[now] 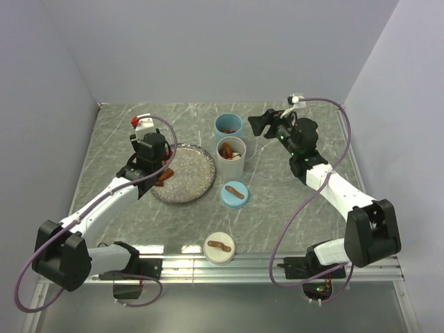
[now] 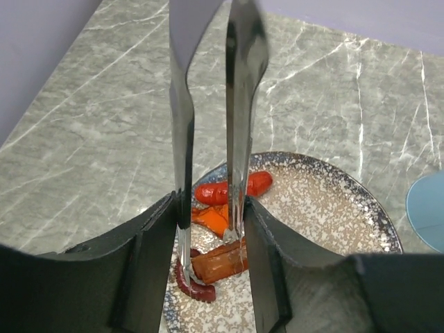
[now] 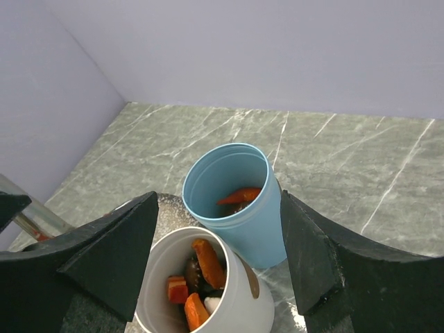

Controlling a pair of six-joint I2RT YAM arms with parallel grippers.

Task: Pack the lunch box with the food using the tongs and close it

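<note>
My left gripper is shut on silver metal tongs [image 2: 182, 132], whose legs stand apart over the speckled plate [image 2: 340, 208]. Around the tong tips lie a brown sausage piece [image 2: 220, 263] and a dark red curved piece [image 2: 198, 290]; whether the tips touch them I cannot tell. Farther back are a red sausage [image 2: 260, 183] and an orange piece [image 2: 214, 219]. The white cup [image 3: 253, 305] holds several food pieces, with the blue cup [image 3: 260, 236] behind it holding an orange and a dark piece. My right gripper hangs open near the cups, empty.
A blue lid [image 1: 229, 201] lies in front of the cups, and a white lid [image 1: 219, 257] lies at the table's front edge. Both have a brown strip on top. Clear table [image 1: 277, 222] stretches to the right of the lids.
</note>
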